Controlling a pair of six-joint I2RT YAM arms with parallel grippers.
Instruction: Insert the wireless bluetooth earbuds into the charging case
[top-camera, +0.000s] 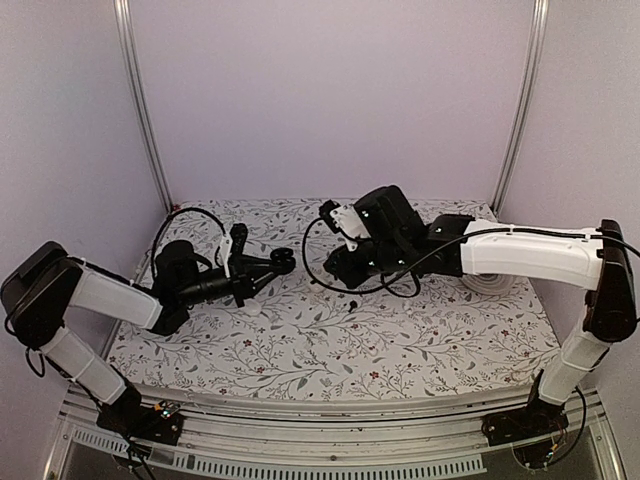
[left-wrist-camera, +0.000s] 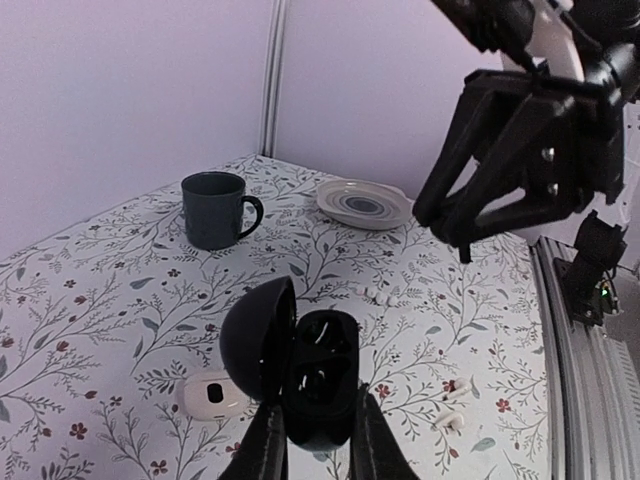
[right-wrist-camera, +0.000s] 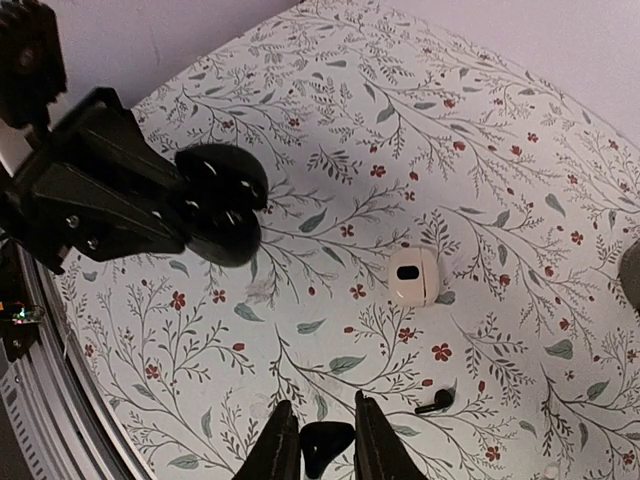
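My left gripper is shut on the black charging case (left-wrist-camera: 318, 385), which has its lid (left-wrist-camera: 250, 340) raised; in the top view it hangs at left of centre. My right gripper, lifted to its right, is shut on a black earbud (right-wrist-camera: 322, 445). Another black earbud (right-wrist-camera: 440, 400) lies on the floral table below.
A white case-like object (right-wrist-camera: 412, 285) lies on the table, with small white pieces (left-wrist-camera: 450, 420) nearby. A dark mug (left-wrist-camera: 212, 215) and a plate (left-wrist-camera: 362, 205) stand at the back and right.
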